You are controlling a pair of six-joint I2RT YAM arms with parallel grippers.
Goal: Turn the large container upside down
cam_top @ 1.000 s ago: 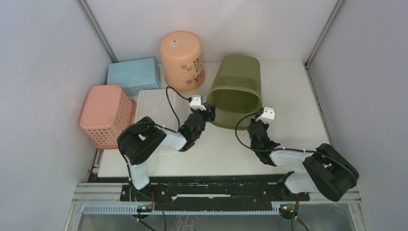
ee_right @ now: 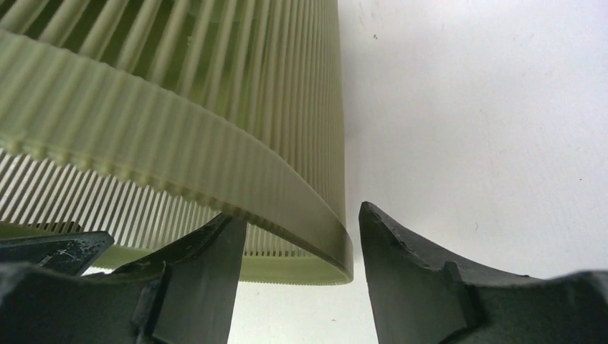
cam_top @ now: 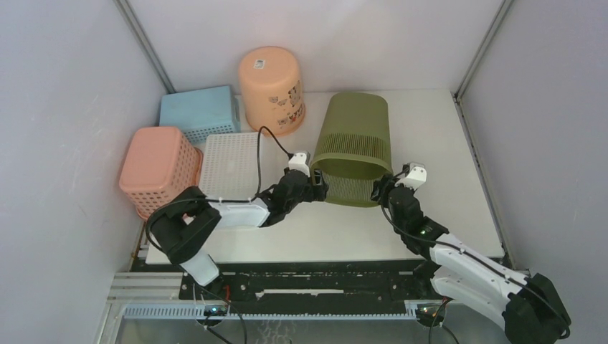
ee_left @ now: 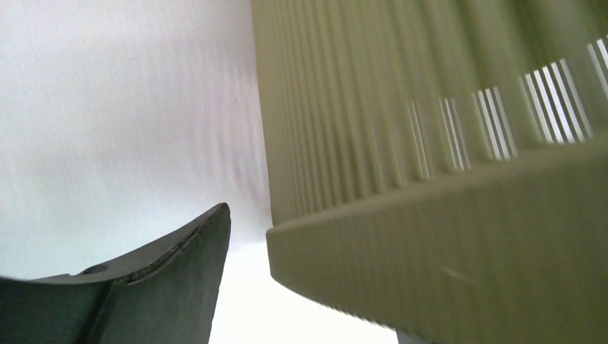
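Observation:
The large olive-green container [cam_top: 355, 118] lies on its side, its mouth facing the table's front edge. At the left side of its rim is my left gripper [cam_top: 320, 185]. In the left wrist view, one dark finger [ee_left: 183, 265] stands left of the rim, apart from it; the other is almost wholly hidden behind the container. My right gripper [cam_top: 380, 188] is at the right side of the mouth. Its two fingers [ee_right: 391, 258] stand apart in the right wrist view, with the rim's corner [ee_right: 337, 247] between them and no clear grip on it. Both grippers are open.
An upturned orange bin [cam_top: 271, 86] stands at the back, left of the container. Further left are a blue basket [cam_top: 197, 107], a pink basket [cam_top: 154, 165] and a white perforated basket [cam_top: 229, 165]. The table's right side and front middle are clear.
The container has shifted toward the front of the table, its mouth now lower in the top view. Both grippers have come forward too, the right one also slightly rightward.

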